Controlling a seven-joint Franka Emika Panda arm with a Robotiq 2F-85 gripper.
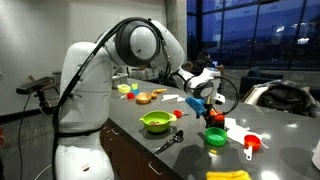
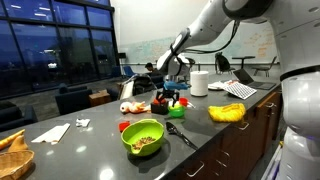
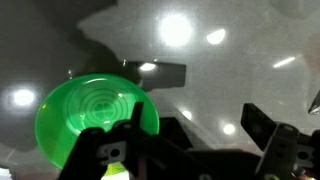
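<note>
My gripper hangs above the table beside a small green bowl. In the wrist view the gripper is open, with its dark fingers wide apart and bare grey tabletop between them. That green bowl appears empty there, lying at the left, partly covered by the left finger. Behind the gripper is a dark container with red and orange things in it, partly hidden by the arm.
A larger light-green bowl stands nearer the arm, with a black-handled utensil close by. A yellow cloth, a red cup and white papers are also on the table. A basket shows at the far left in exterior view 2.
</note>
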